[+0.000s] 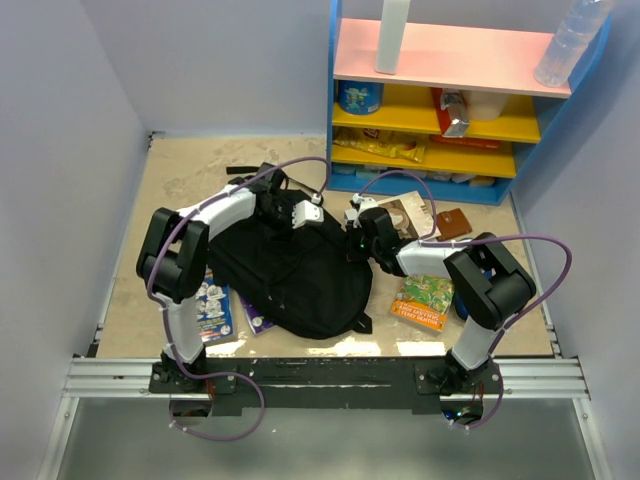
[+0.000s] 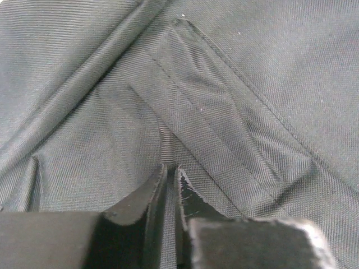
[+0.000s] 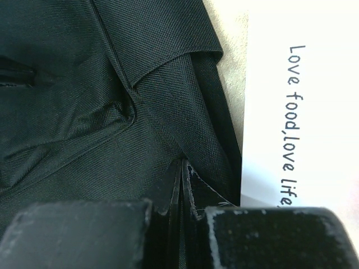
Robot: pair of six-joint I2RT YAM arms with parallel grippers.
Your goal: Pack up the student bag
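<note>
A black backpack (image 1: 300,290) lies spread flat in the middle of the floor. My left gripper is down on the bag's upper fabric, its fingertips close together at a seam by a folded flap (image 2: 224,145); whether cloth is between them is not clear. My right gripper is shut at the bag's right edge, its tips against a fold of the fabric, beside a white printed card (image 3: 297,101) reading "Love food, love life".
A blue shelf unit with yellow shelves (image 1: 460,158) stands at the back. Books (image 1: 422,305) lie right of the bag, others (image 1: 213,308) left, with a brown item (image 1: 453,222) near the shelf. Bare floor shows at upper left.
</note>
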